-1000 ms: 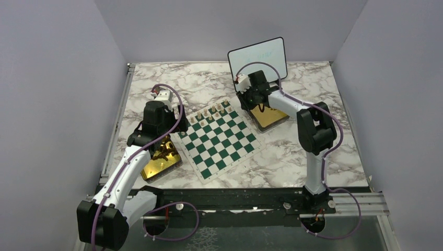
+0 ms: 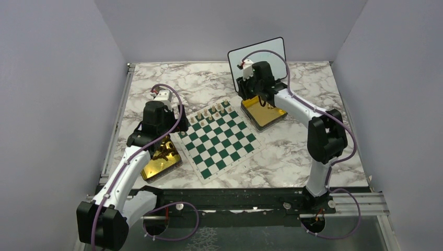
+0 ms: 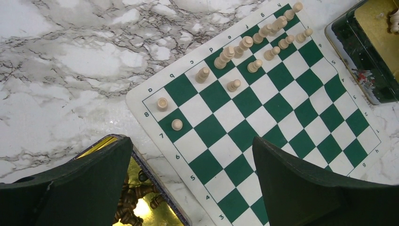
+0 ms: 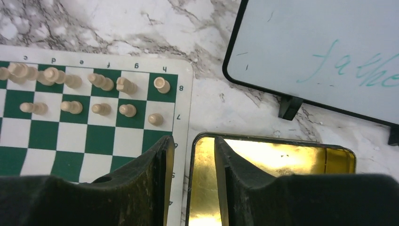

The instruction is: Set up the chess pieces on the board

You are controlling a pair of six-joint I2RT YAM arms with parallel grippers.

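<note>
The green-and-white board (image 2: 217,151) carries light pieces (image 3: 226,56) standing along its far rows. Dark pieces (image 3: 143,190) lie in the tin (image 3: 181,216) at the left. My left gripper hangs open over the board's left corner and that tin, empty. My right gripper is above the right tin (image 4: 273,143) and board edge, its fingers apart with nothing seen between them. At least one light piece (image 3: 393,21) lies in the right tin, partly cut off in the left wrist view.
A whiteboard (image 4: 310,37) stands behind the right tin. Marble table (image 2: 303,162) is clear at the front right and behind the board.
The right arm has risen and moved toward the back since about a second ago, its elbow now further right. The left arm and the pieces on the board look unchanged.
</note>
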